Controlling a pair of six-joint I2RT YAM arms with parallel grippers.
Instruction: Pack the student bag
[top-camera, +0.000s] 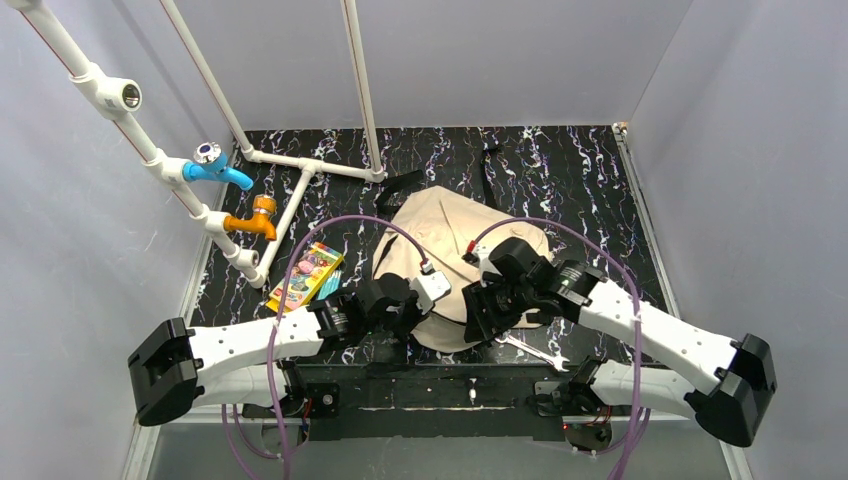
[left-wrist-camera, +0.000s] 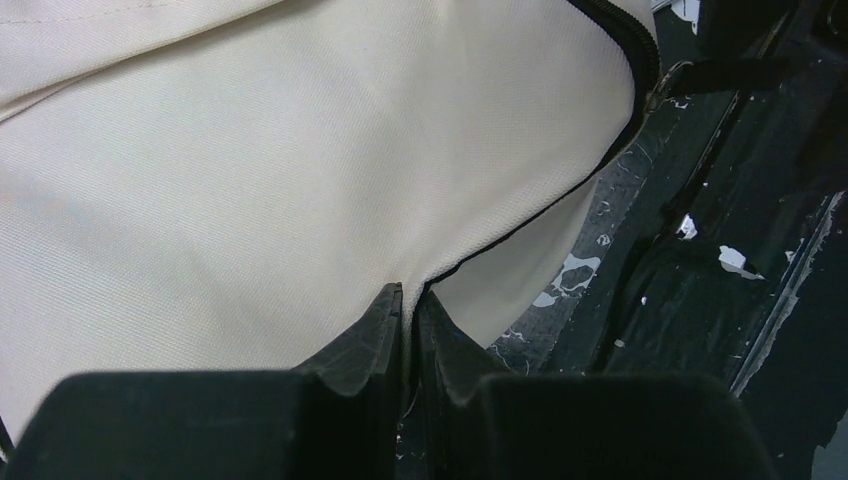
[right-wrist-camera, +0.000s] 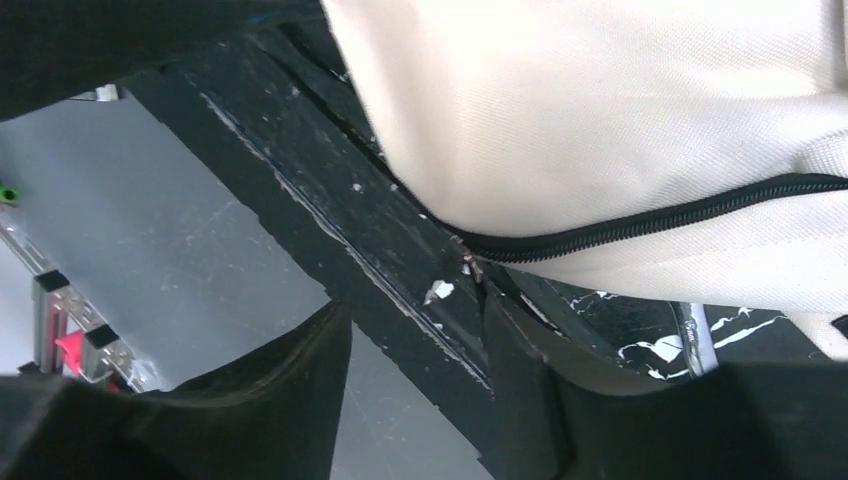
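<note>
The cream bag (top-camera: 425, 225) lies flat on the dark marbled table, its zip side towards the front edge. In the left wrist view my left gripper is shut on the bag's front edge, a fold of cloth with black piping running between its fingers. My right gripper stands part open near the bag's front edge, only a gap between its fingertips. Just beyond them, the black zip (right-wrist-camera: 640, 222) ends in a small zip pull (right-wrist-camera: 472, 265) at the bag's corner. A colourful book or box (top-camera: 305, 276) lies at the left, with light-blue items (top-camera: 330, 284) beside it.
A silver wrench-like tool (top-camera: 535, 350) lies right of the bag near the front. White pipes with a blue tap (top-camera: 218, 173) and an orange tap (top-camera: 255, 218) stand at the left. The right rear of the table is clear.
</note>
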